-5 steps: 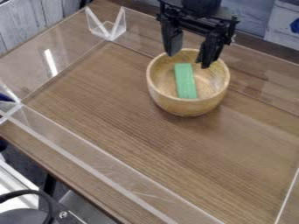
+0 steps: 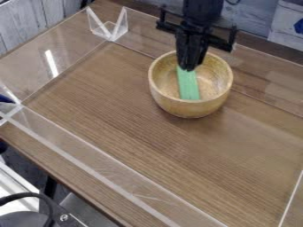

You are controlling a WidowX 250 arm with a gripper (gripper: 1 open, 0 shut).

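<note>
A round light wooden bowl (image 2: 172,102) sits in the upper middle of the wooden table, with a green oblong piece (image 2: 189,85) inside it. My black gripper (image 2: 187,62) hangs over the bowl's back part, just at the top end of the green piece, its fingers drawn together in a narrow point. I see nothing held between them, though the dark shapes make the tips hard to make out.
A clear plastic piece (image 2: 108,24) stands at the back left of the table (image 2: 119,160). The front and right of the table are bare. A dark object with cables lies at the lower left corner.
The gripper's fingers, spread wide a second ago, are now drawn together and hang above the back of the bowl. The bowl and green piece look unmoved.
</note>
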